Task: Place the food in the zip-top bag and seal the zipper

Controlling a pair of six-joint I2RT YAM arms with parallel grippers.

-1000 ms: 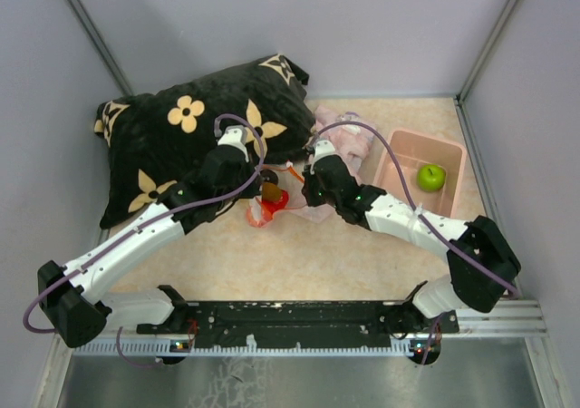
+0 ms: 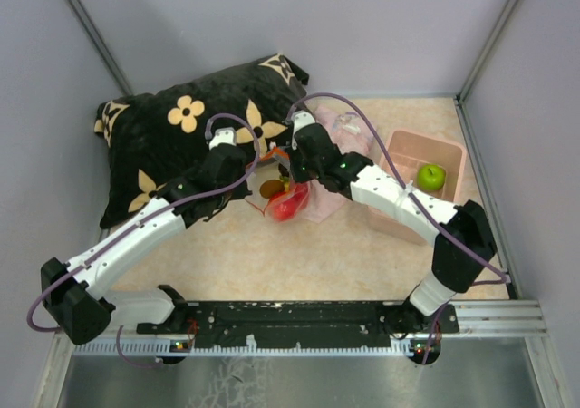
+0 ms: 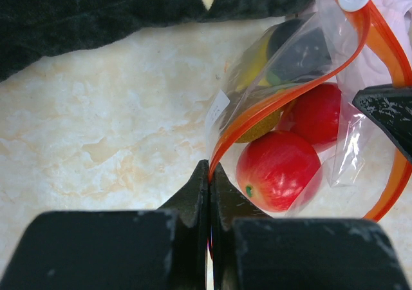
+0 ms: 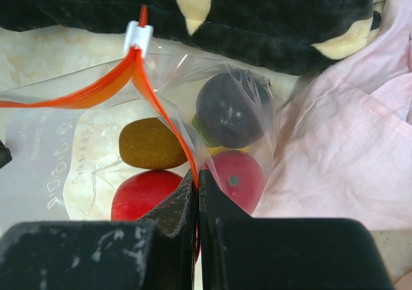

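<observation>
The clear zip-top bag [image 4: 48,154] has an orange zipper rim with a white slider [image 4: 138,37] at its far end. Its mouth gapes wide between my arms. Pinched in my shut left gripper is one side of the orange rim [image 3: 270,103]. My right gripper is likewise shut on the opposite side of the rim [image 4: 168,119]. Inside the bag lie a red apple-like fruit [image 3: 277,171], another red fruit [image 4: 235,180], a brown oval food [image 4: 151,143] and a dark round one [image 4: 232,106]. Something yellow shows partly behind them.
A pink bin [image 2: 410,140] at the right holds a green apple [image 2: 431,177]. Behind the bag lies a black flowered cushion [image 2: 181,136]; pink cloth [image 4: 347,154] spreads along its right side. The front table [image 2: 272,272] is clear.
My right gripper has moved left and away from the front edge, closer to the left one. The left gripper has shifted slightly left. The bag's rim and contents have moved between them.
</observation>
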